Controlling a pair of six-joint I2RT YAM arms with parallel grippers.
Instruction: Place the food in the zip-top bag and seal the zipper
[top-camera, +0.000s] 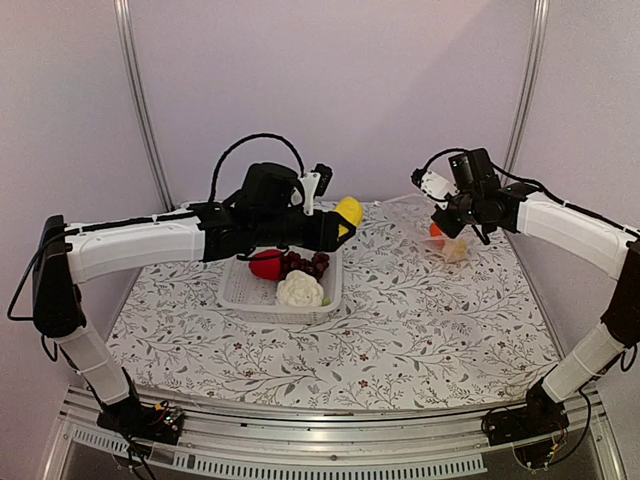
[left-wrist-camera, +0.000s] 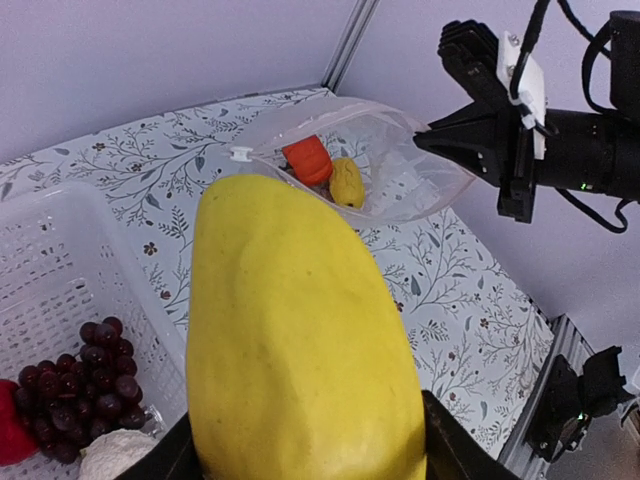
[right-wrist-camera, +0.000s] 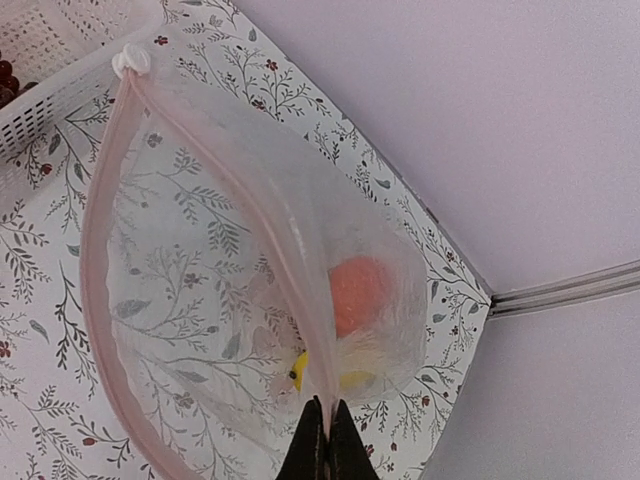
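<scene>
A yellow food piece (left-wrist-camera: 300, 330), shaped like a mango, fills the left wrist view, gripped by my left gripper (top-camera: 338, 226) above the right side of the basket. My right gripper is shut on one edge of the clear zip top bag (right-wrist-camera: 225, 290), holding it raised. The bag's pink-rimmed mouth gapes, facing the left arm in the left wrist view. Inside lie an orange-red food piece (left-wrist-camera: 308, 160) and a smaller yellow one (left-wrist-camera: 347, 182). A white zipper slider (right-wrist-camera: 132, 60) sits at the mouth's far corner.
The white basket (top-camera: 232, 294) holds a red food piece (top-camera: 266, 265), dark grapes (top-camera: 313, 267) and a white cauliflower (top-camera: 300, 290). Patterned table between basket and bag is clear. Walls stand close behind and right of the bag.
</scene>
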